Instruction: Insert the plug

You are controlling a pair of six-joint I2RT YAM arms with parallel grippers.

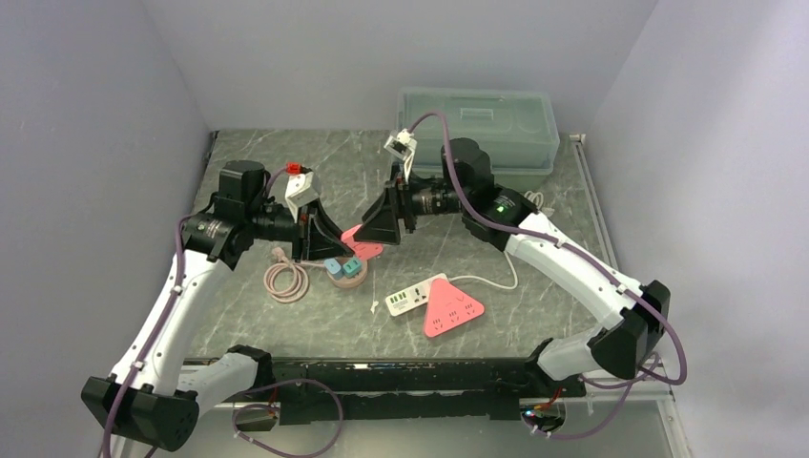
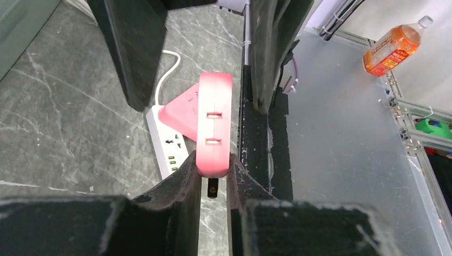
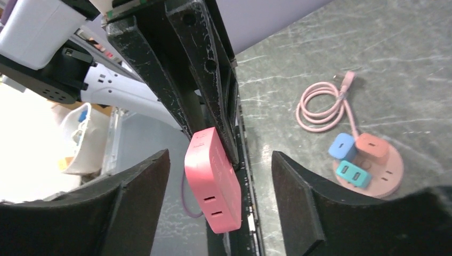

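Note:
My left gripper is shut on a pink plug, gripping one end; a dark prong shows below it in the left wrist view. Two slots mark its side. My right gripper is part open, and the plug appears in the gap between its fingers, apart from both pads in the right wrist view. A white power strip with sockets lies on the table, and a pink triangular socket block sits against its right end. The left fingers hide part of the plug.
Below the grippers are a round base with coloured blocks and a coiled pink cable. A green lidded box stands at the back. The table's right part is mostly clear.

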